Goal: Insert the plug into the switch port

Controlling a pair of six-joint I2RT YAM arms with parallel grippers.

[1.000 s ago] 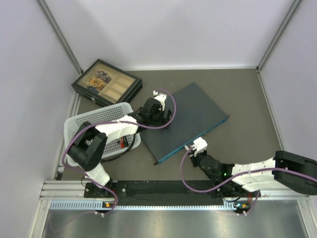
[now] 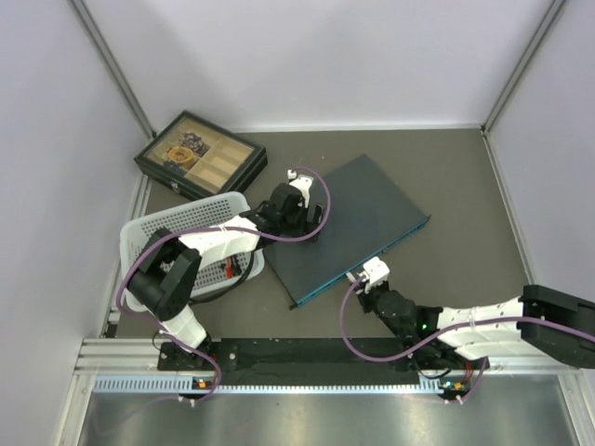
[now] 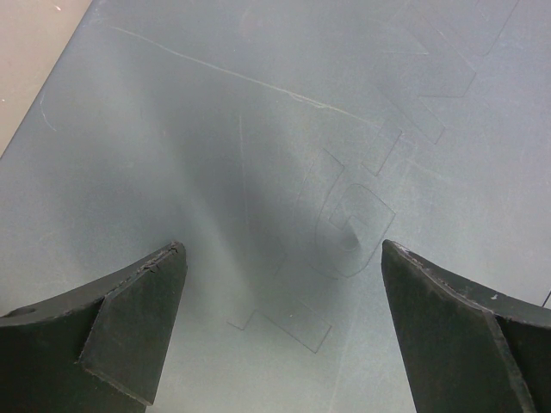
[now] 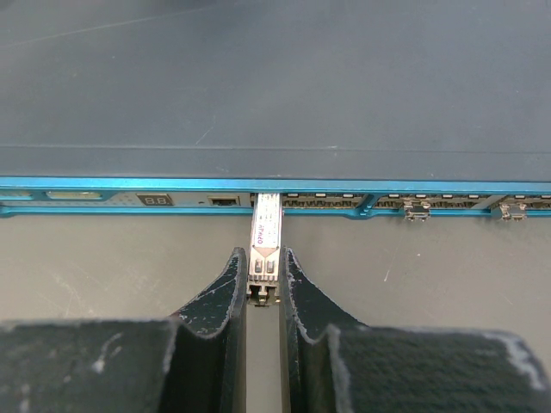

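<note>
The dark switch (image 2: 349,218) lies flat at an angle on the table, its blue-edged port side (image 4: 318,202) facing my right arm. A slim silver plug (image 4: 266,228) with a white label meets that face at the left end of a row of ports. Its rear end is between the fingertips of my right gripper, which is shut on it. How deep the plug's front end sits cannot be seen. Over the switch's top surface, my left gripper stands open, with nothing between its fingers.
Two metal modules (image 4: 417,209) sit in ports farther right. A white basket (image 2: 139,228) stands left of the switch, and a compartment box (image 2: 244,172) lies behind it. Table space to the right is clear.
</note>
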